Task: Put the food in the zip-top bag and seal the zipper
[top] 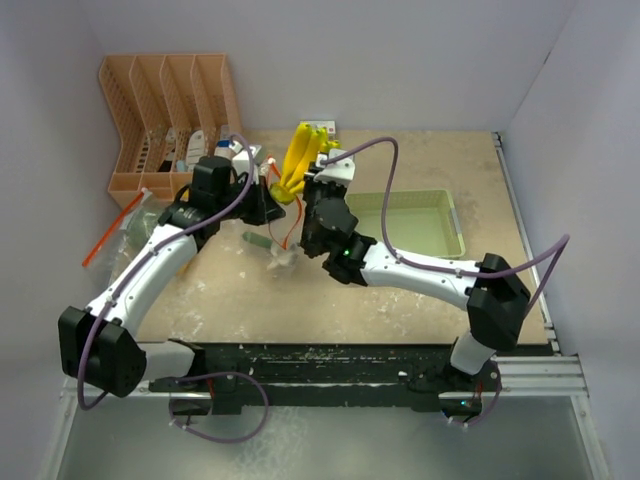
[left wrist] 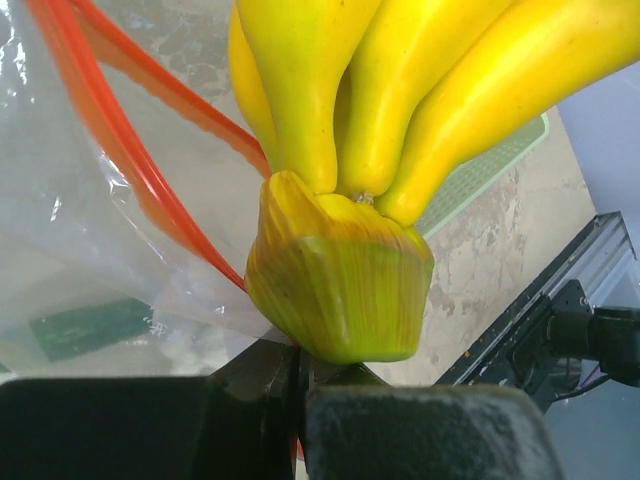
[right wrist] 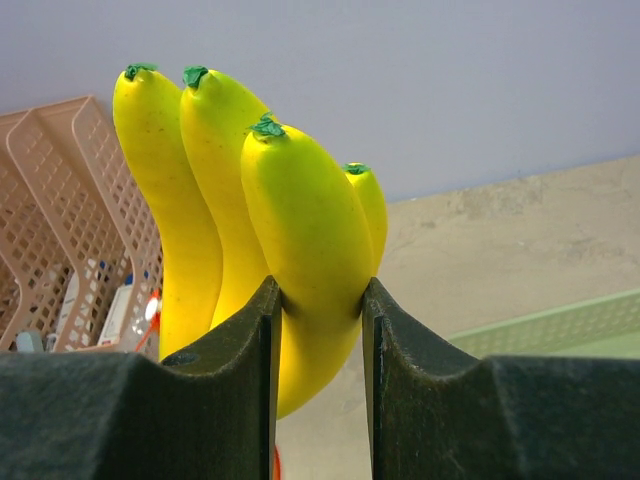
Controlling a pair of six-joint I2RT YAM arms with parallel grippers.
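Observation:
A bunch of yellow bananas (top: 300,155) hangs stem down, with my right gripper shut on one of them. Their thick greenish stem (left wrist: 340,290) hangs close by the mouth of the clear zip top bag (left wrist: 60,230). Orange strips (left wrist: 160,195) edge that mouth, standing apart. At the edge of the bag, my left gripper is shut with a bit of orange showing between its fingers. Behind the stem, part of the bag's rim is hidden. A dark green patch (left wrist: 90,328) shows through the film.
A pale green basket (top: 462,232) stands on the table right of the bananas. At the back left is a tan divided rack (top: 120,110) with several items. Another orange-edged bag (top: 115,228) lies at the left. The front table area is clear.

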